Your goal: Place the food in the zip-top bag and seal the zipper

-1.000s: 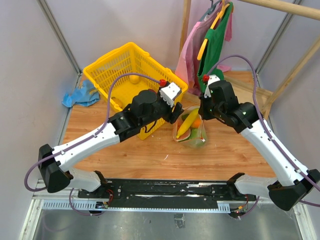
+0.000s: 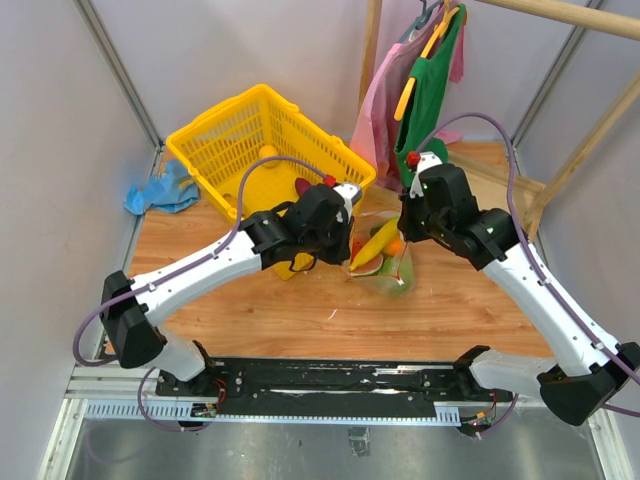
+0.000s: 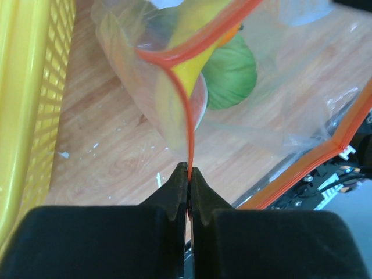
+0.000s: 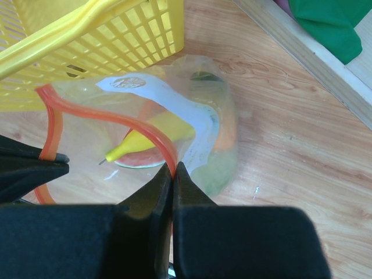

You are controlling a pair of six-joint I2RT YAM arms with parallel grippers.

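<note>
The clear zip top bag point(image 2: 385, 278) stands on the table with its mouth spread between my two grippers. Inside it lie a banana point(image 2: 374, 246), an orange item point(image 2: 394, 246), a green item point(image 3: 229, 72) and a round pinkish item point(image 4: 142, 157). My left gripper is shut on the bag's orange-red rim point(image 3: 185, 104), which runs between its fingertips. Across the mouth, my right gripper is shut on the rim point(image 4: 145, 128) too. At the left of the right wrist view, the left gripper's dark fingers point(image 4: 35, 168) pinch the rim.
Just behind and left of the bag stands the yellow basket point(image 2: 225, 120), holding a few items. Blue cloth point(image 2: 165, 190) lies at the far left. Small garments point(image 2: 425, 90) hang from a wooden rack at the back right. Bare table point(image 2: 270, 320) spreads in front.
My left gripper has come down to the bag's left side, its wrist tilting, and now has the rim between its fingers. The right arm stays in place.
</note>
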